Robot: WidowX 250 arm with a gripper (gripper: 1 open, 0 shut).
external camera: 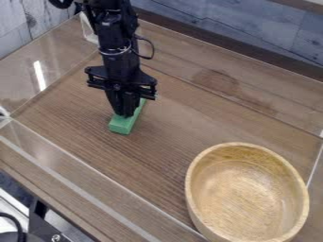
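A black robot arm hangs down from the top left of the camera view, and its gripper (pixel 124 100) is low over the wooden table, directly on top of a green object (pixel 125 123). The green object lies beneath the fingertips, its upper part hidden by the gripper. I cannot tell whether the fingers are closed on it.
A large tan round bowl (pixel 246 194) stands at the front right. The wooden table (pixel 214 104) is clear in the middle and at the back right. Black cables lie at the bottom left corner, off the table's edge.
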